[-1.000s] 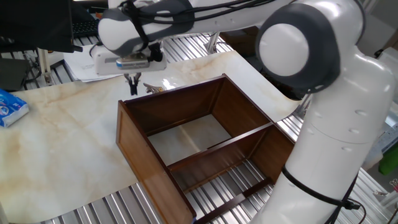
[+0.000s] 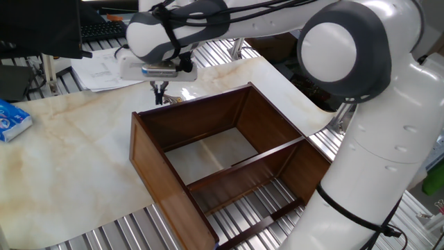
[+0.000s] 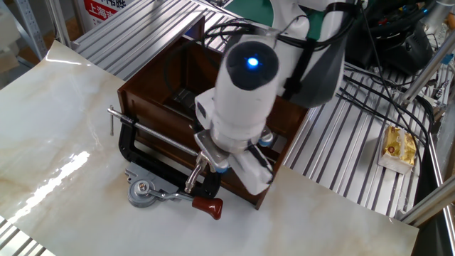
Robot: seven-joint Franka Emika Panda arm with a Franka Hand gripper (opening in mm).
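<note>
My gripper (image 2: 159,102) points down just beyond the far edge of the brown wooden box frame (image 2: 173,213). Its slim dark fingers look close together, but whether they touch or have anything between them cannot be made out. In the second exterior view, the gripper (image 3: 192,186) hangs over a hand-crank tool, partly covered by the white hand. That tool has a black C-shaped frame (image 3: 129,146), a long metal rod (image 3: 162,139), a round grey body (image 3: 142,193) and a red-brown handle (image 3: 207,207). It lies against the box's outer side.
The open-topped box has a divider (image 2: 246,164) across it. Marbled sheet (image 2: 76,160) lies bare to the left. A blue packet (image 2: 12,121) is at the left edge, papers (image 2: 104,71) lie behind, and a yellow-and-white block (image 3: 398,151) stands on the slats.
Over the last second my gripper has shifted a little to the right in the first exterior view, toward the crank tool. The box has stayed in place.
</note>
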